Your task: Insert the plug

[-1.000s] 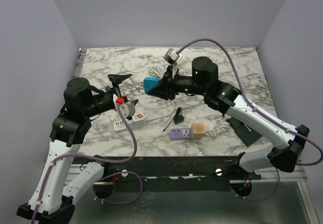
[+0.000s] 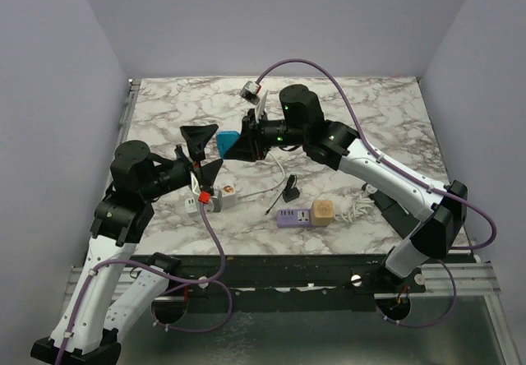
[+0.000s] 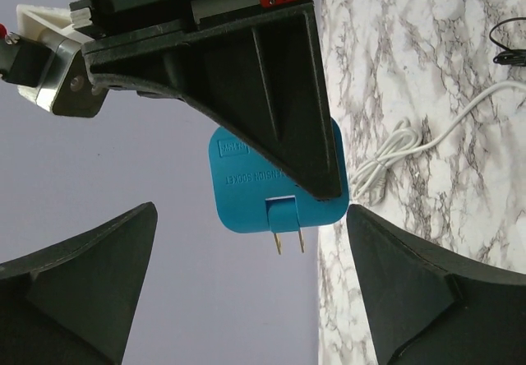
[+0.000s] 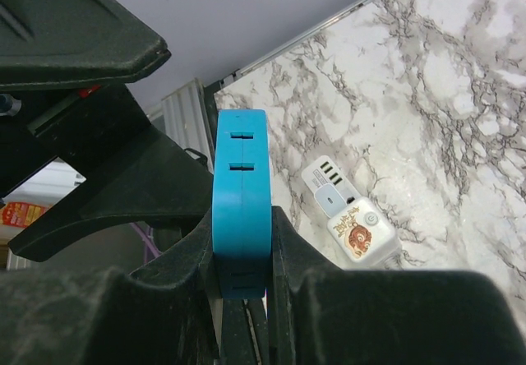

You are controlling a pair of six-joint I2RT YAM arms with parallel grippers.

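A flat blue plug adapter (image 2: 228, 143) is held above the table by my right gripper (image 2: 243, 141). In the right wrist view its narrow slotted edge (image 4: 242, 147) stands up between the black fingers. The left wrist view shows its broad face (image 3: 246, 176) with two metal prongs (image 3: 289, 240) sticking out; a right finger (image 3: 271, 94) covers part of that face. My left gripper (image 2: 212, 147) is open just left of the adapter, its fingers (image 3: 90, 279) spread to either side of it in view. Whether they touch it cannot be made out.
White power strips with a square block (image 2: 225, 194) lie beneath the left gripper. A purple strip (image 2: 293, 218) with a wooden-looking block (image 2: 322, 212), a black adapter (image 2: 291, 189) and white cables (image 2: 355, 208) lie on the marble table. The back of the table is clear except for a coiled white cable.
The right gripper has moved left with the blue adapter, towards the left gripper. The left gripper has turned and shifted slightly right.
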